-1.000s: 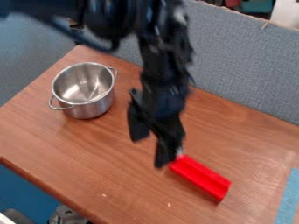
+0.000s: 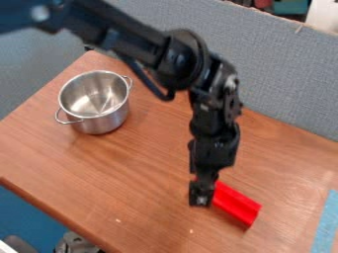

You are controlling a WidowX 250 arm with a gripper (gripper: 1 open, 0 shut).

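Note:
The black arm reaches down from the upper left to the middle of the wooden table (image 2: 119, 188). Its gripper (image 2: 203, 193) hangs low, just left of a red bar (image 2: 235, 206) that lies on the table at the lower right. Its fingers are dark and blurred, and part of the bar's upper end may be hidden behind them. I see nothing clearly held.
A steel pot (image 2: 95, 109) with two handles stands at the upper left of the table. A blue strip (image 2: 321, 222) lies at the right edge. The table's lower left is clear.
The arm has shifted and turned since a second ago, its gripper now at the left end of the red bar. The bar and pot have not moved.

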